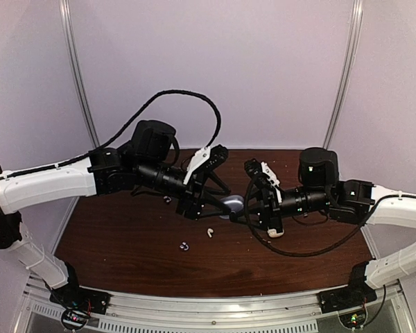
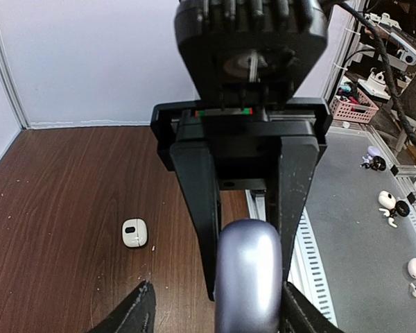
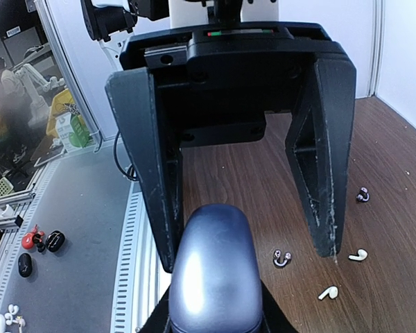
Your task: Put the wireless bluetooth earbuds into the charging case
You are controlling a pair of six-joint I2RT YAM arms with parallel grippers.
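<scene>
A lavender charging case (image 1: 231, 207) is held up between the arms, its rounded lid side toward both wrist cameras, in my right gripper (image 1: 241, 213), which is shut on it. My left gripper (image 1: 206, 201) is open at the case's other side, its fingertips either side of it in the left wrist view. White earbuds (image 3: 358, 254) lie on the wooden table in the right wrist view; whether anything is inside the case is hidden.
A white case (image 2: 134, 233) lies on the table (image 1: 118, 250) toward the right side. Small shiny earbud-like pieces (image 3: 282, 257) also lie there. The table's front is clear.
</scene>
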